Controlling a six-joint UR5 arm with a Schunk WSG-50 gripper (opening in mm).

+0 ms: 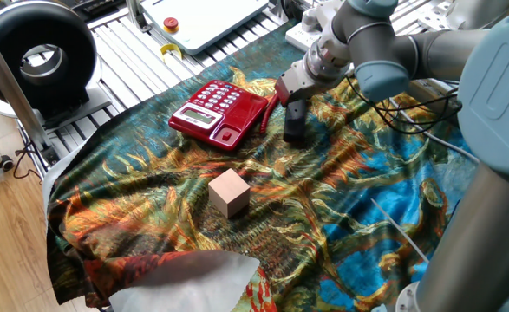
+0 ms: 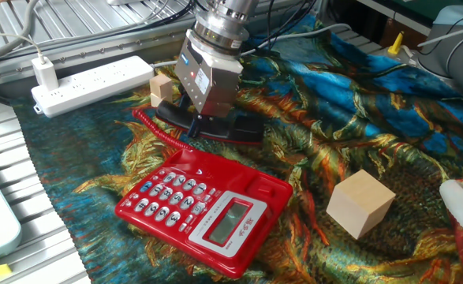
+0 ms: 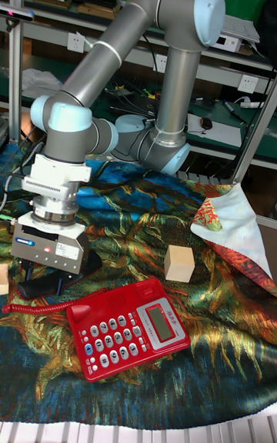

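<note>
A red desk telephone [image 2: 215,185] with a keypad and small display lies on the patterned cloth. Its dark handset [image 2: 235,128] is off the base, beside the phone's keypad end, joined to it by a coiled red cord [image 2: 158,130]. Directly over the handset, my gripper [image 2: 190,117] points down, with one dark finger [image 2: 195,128] on the phone's side of it. In the third exterior view, the gripper [image 3: 42,279] also straddles the handset [image 3: 82,265]. Whether the fingers press on it cannot be told. The first exterior view hides the fingertips behind the gripper body and handset [image 1: 296,121].
A wooden cube [image 2: 360,203] sits apart from the phone on the cloth. Smaller wooden blocks [image 2: 161,85] stand close behind the gripper, near a white power strip [image 2: 93,85]. A folded cloth corner [image 1: 189,282] shows its white underside. Wrinkled cloth around the cube is clear.
</note>
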